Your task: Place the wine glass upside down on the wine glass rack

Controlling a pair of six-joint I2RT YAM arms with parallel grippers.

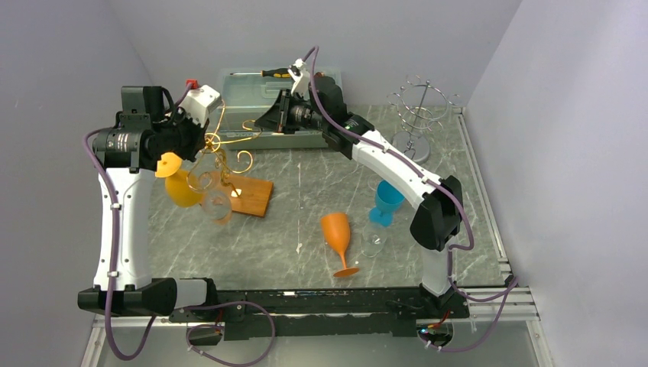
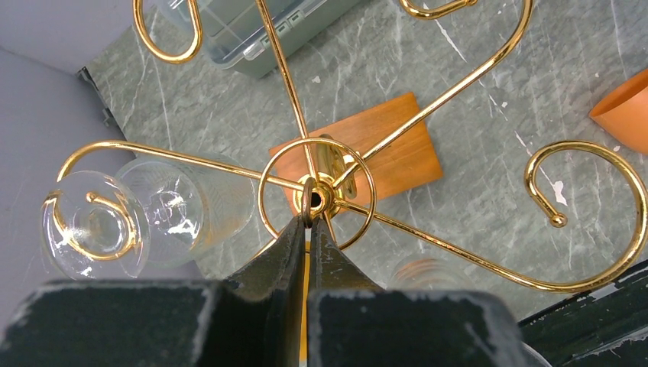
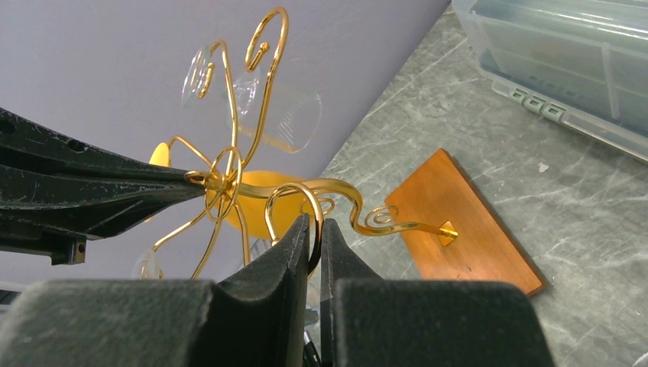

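Observation:
A gold wine glass rack point(image 1: 221, 157) with curled arms stands on a wooden base point(image 1: 252, 195) at the left. My left gripper is shut on the small loop at its top. My right gripper is shut on one curled arm of the rack. Upside down on the rack hang a clear wine glass point(image 2: 183, 202) and a yellow wine glass point(image 1: 183, 189); another clear glass point(image 2: 432, 271) is partly hidden low in the left wrist view. On the table, an orange wine glass point(image 1: 336, 232) lies at front centre, beside a clear glass point(image 1: 373, 240).
A blue wine glass point(image 1: 388, 199) sits near my right arm. Back right stands a silver rack point(image 1: 413, 141). Behind the gold rack is a lidded grey-green box point(image 1: 298, 141) with a screwdriver point(image 1: 275, 73) on it. The table's middle is clear.

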